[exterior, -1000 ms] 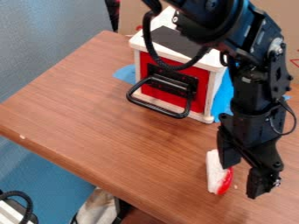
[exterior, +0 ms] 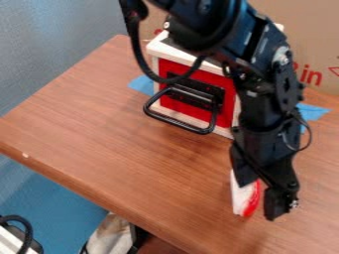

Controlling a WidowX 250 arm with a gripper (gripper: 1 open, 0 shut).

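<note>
My black gripper (exterior: pixel 263 198) points down at the right side of the wooden table, its fingers at a small white and red object (exterior: pixel 244 200) lying there; whether they are closed on it is unclear. Behind stands a red and white box (exterior: pixel 223 117) with a black wire handle or flap at its front, partly hidden by my arm.
The wooden table (exterior: pixel 106 139) is clear on the left and centre. Blue tape (exterior: pixel 142 85) lies beside the box. Cardboard stands at the back. The table's left edge drops to a blue floor, with cloth and a black cable near the bottom.
My arm and gripper have moved left, over the white and red object, which is now more covered by the gripper.
</note>
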